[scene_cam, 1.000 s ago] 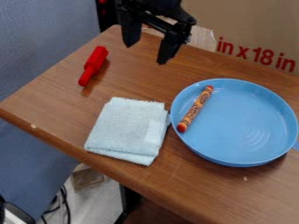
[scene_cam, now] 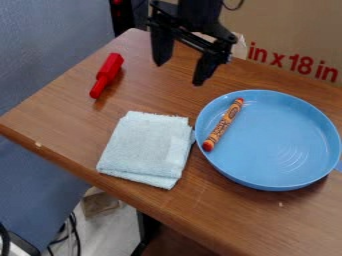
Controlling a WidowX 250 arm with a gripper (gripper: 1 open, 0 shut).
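My black gripper [scene_cam: 181, 62] hangs open over the back middle of the wooden table, its fingers apart with nothing visible between them. A red cylindrical object [scene_cam: 107, 75] lies at the left. A folded pale blue cloth [scene_cam: 142, 150] sits in the front middle. On the right, a blue plate [scene_cam: 281, 145] holds an orange crayon-like stick [scene_cam: 223, 124] near its left side.
A cardboard box [scene_cam: 293, 50] stands behind the table. The table's left edge drops to a grey-blue surface and floor with cables [scene_cam: 74, 230]. Bare wood [scene_cam: 187, 215] lies at the front.
The gripper has shifted slightly and now reaches a little lower in the view than about a second ago. The objects on the table have not moved.
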